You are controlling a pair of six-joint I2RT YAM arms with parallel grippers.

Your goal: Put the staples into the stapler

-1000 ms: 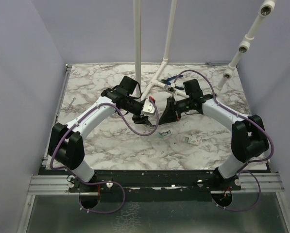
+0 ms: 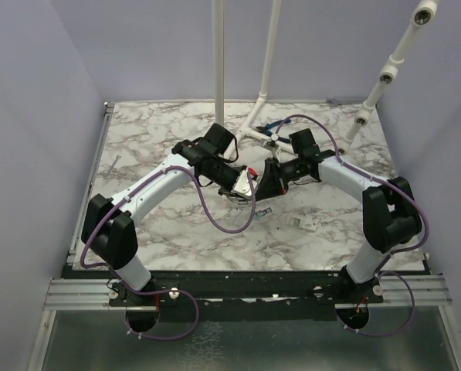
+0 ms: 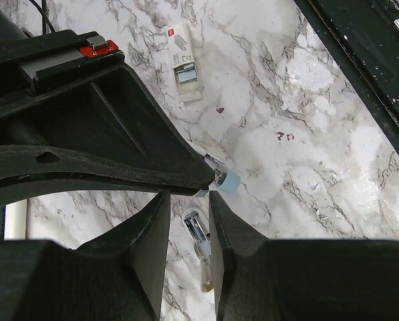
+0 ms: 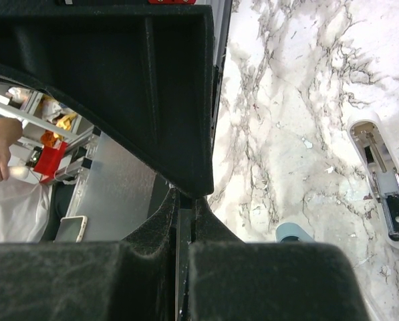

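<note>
In the left wrist view my left gripper is part open, its fingertips just below the right gripper's tip. A small pale staple strip [image 3: 202, 193] shows at that tip, mostly hidden. My right gripper is shut on it; in the right wrist view the left gripper's dark finger covers the spot. The stapler [image 4: 386, 177] lies on the table with its metal channel exposed. Its light blue end [image 3: 228, 182] shows beyond the right gripper's tip, and another part with metal inside [image 3: 197, 229] lies below, between the left fingers.
A small staple box [image 3: 182, 60] with a clear window lies on the marble to the right of the grippers in the top view. Blue-handled pliers [image 2: 272, 125] rest at the back by the white pipe stand [image 2: 249, 120]. The table's left part is mostly clear.
The left arm has moved forward and rightward in the top view, bringing its gripper toward the right gripper's tip. My right arm has stayed almost still.
</note>
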